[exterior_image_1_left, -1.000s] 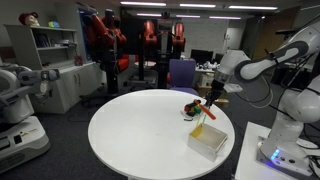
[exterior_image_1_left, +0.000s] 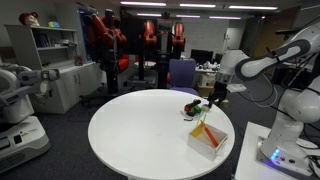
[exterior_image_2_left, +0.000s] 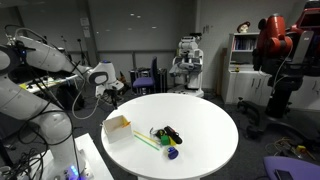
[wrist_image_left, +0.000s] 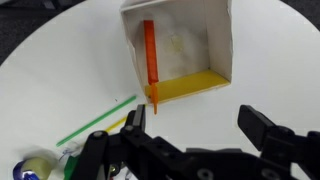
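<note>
My gripper is open above the table, with nothing between its fingers. Just beyond the fingertips is a white open box (wrist_image_left: 134, 50). An orange stick (wrist_image_left: 151, 50) lies along the left side of its interior, its thin near end reaching across the near rim close to my left finger. A yellow strip (wrist_image_left: 190, 87) runs along the box's near wall; whether it is a separate piece, I cannot tell. Exterior view 1 has the box (exterior_image_1_left: 202, 149) at the right of the round table, the orange stick (exterior_image_1_left: 208, 133) slanting in it.
Left of the box lie a green stick (wrist_image_left: 95, 118) and a yellow stick (wrist_image_left: 116, 125) on the white table (wrist_image_left: 50, 60). Several small coloured objects, including a purple one (exterior_image_2_left: 173, 153), are near the middle in exterior view 2. Much of the tabletop (exterior_image_1_left: 140, 130) is bare.
One second ago the orange stick was up at my gripper above the box. It has dropped into the box within the last second or so. The arm has barely moved.
</note>
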